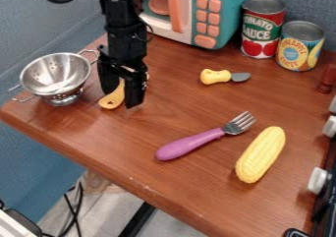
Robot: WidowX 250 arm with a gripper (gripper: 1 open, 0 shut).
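The black gripper (126, 76) hangs low at the back left, just right of the steel colander (55, 77), over a yellow utensil (114, 95) lying on the table. Whether its fingers are open, shut or holding that utensil is hard to tell. A purple-handled fork (191, 143) and a yellow corn cob (260, 154) lie at the front right. A small yellow-handled knife or spreader (217, 77) lies further back.
The table (157, 182) is clear in the middle. A toy microwave (197, 15) and two cans (262, 29) stand along the back. Black appliance with white knobs (321, 192) at the right edge.
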